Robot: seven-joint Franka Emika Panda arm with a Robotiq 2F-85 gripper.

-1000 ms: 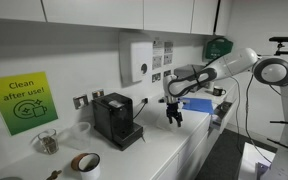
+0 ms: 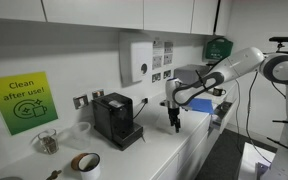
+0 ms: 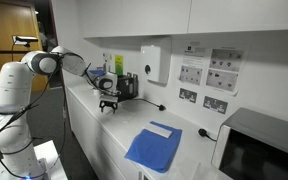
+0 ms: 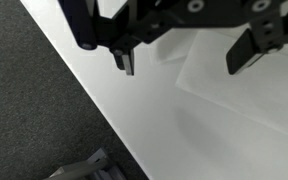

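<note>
My gripper stands open above the white counter, its two fingers well apart and nothing between them. A pale flat sheet or panel [image 4: 254,88] lies below the right finger in the wrist view; what it is I cannot tell. From outside, the gripper [image 2: 175,126] points down close to the countertop [image 3: 124,123], to the right of the black coffee machine [image 2: 117,119]. Farther along the counter lies a blue cloth [image 3: 154,147] with a white flat item [image 3: 161,130] on its edge.
A dark microwave [image 3: 260,148] fills the counter's far end. A white wall dispenser [image 2: 136,58] hangs above the counter. Cups [image 2: 87,164] and a glass jar [image 2: 48,142] stand beyond the coffee machine. Bare counter lies between gripper and cloth. The counter's front edge [image 4: 76,75] is close.
The gripper has come slightly lower over the counter. My forearm has shifted and hides more of the blue cloth in exterior view 1. The other objects have stayed put.
</note>
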